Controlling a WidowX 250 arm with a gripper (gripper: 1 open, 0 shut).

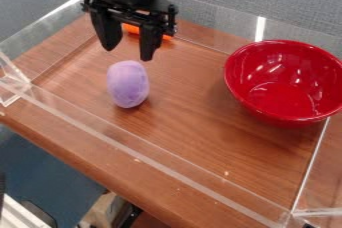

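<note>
The black gripper (127, 34) hangs over the back left of the wooden tray, its two fingers spread apart with no object visible between them. A purple egg-shaped object (127, 83) lies on the wood below and in front of it. A large glossy red bowl (291, 82) sits at the right. An orange object (164, 38) is partly hidden behind the gripper.
Clear low walls border the wooden surface (201, 162). The middle and front of the surface are bare. A grey wall stands behind, and a blue object is mostly hidden behind the gripper's upper body.
</note>
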